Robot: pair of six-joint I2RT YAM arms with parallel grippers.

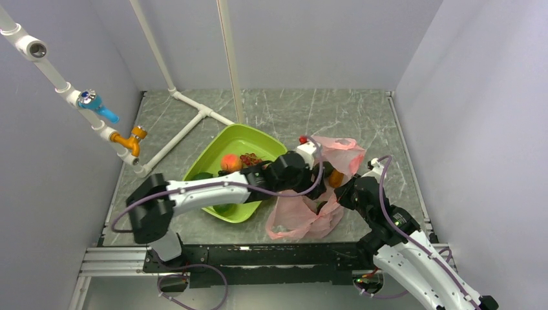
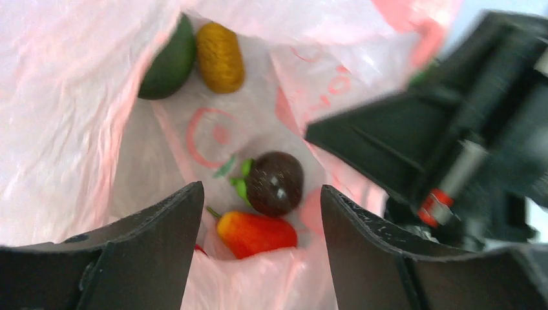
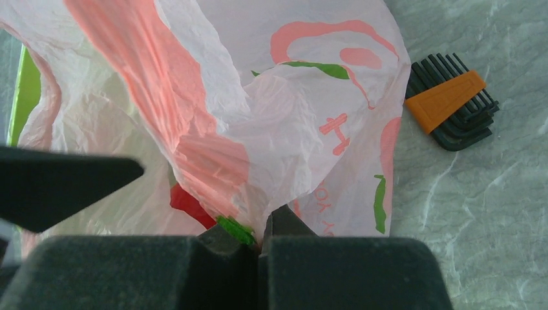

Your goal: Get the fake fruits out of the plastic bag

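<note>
The pink-and-white plastic bag (image 1: 300, 216) stands open on the counter. My right gripper is shut on its edge, which bunches up between the fingertips. In the left wrist view, my left gripper points into the bag, its fingers apart. Past the tips lie a dark mangosteen-like fruit (image 2: 276, 184) and a red-yellow fruit (image 2: 256, 234); neither is visibly clasped. Deeper in are a dark green fruit (image 2: 171, 64) and a yellow-brown one (image 2: 220, 58). From above, the left hand hides part of the bag.
A green basin (image 1: 249, 134) sits left of the bag, with a peach-like fruit (image 1: 231, 163) and grapes (image 1: 250, 158) showing; the left arm covers much of it. A black-and-orange object (image 3: 449, 100) lies on the counter beside the bag. Free counter extends behind the bag.
</note>
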